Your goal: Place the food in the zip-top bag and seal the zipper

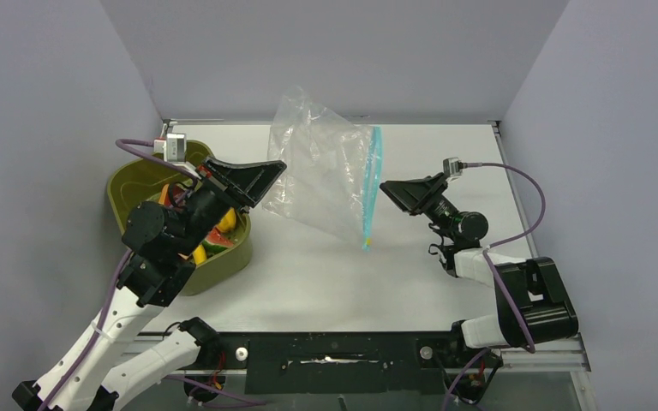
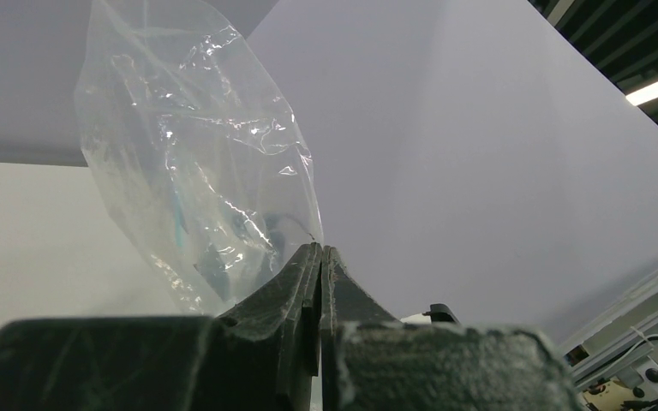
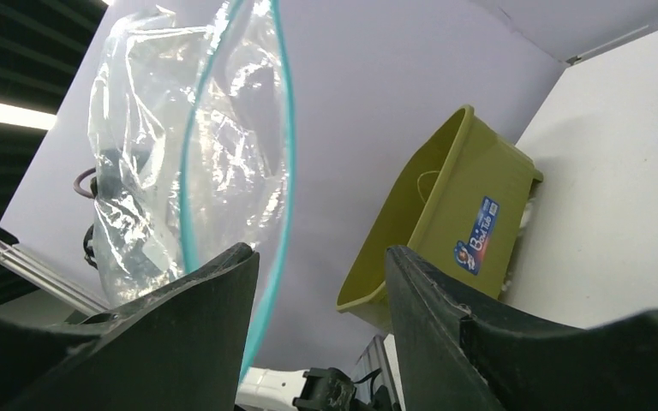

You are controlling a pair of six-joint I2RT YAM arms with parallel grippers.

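Note:
A clear zip top bag point(image 1: 321, 167) hangs above the table with its blue zipper edge point(image 1: 372, 184) facing right. My left gripper point(image 1: 283, 165) is shut on the bag's film at the side away from the zipper; the left wrist view shows the bag point(image 2: 206, 145) rising from the fingertips point(image 2: 311, 255). Just right of the zipper edge stands my right gripper point(image 1: 384, 186), open. In the right wrist view the two blue strips point(image 3: 286, 128) stand apart at the mouth, left of and beyond the open fingers. Food such as a watermelon slice point(image 1: 216, 241) lies in the green tub, partly hidden by my left arm.
The olive green tub point(image 1: 238, 259) stands at the table's left, under my left arm; its labelled side point(image 3: 471, 214) shows in the right wrist view. The white table point(image 1: 334, 295) is clear in the middle and front. Grey walls enclose three sides.

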